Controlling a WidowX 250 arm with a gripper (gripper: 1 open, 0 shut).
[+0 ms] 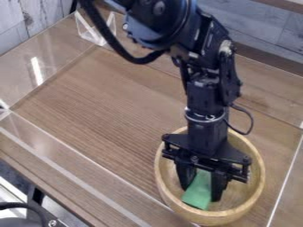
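Observation:
My black gripper (pixel 204 177) reaches down into a pale round wooden bowl (pixel 172 198) at the lower right of the camera view. Its fingers are shut on a green object (pixel 200 193) inside the bowl. The gripper body hides much of the bowl and the upper part of the object.
The wooden table (pixel 95 106) is clear on the left and middle. A pale paneled wall (pixel 267 53) runs along the back, and a clear plastic item stands at the upper left. A dark cable or hose curves at the lower left corner.

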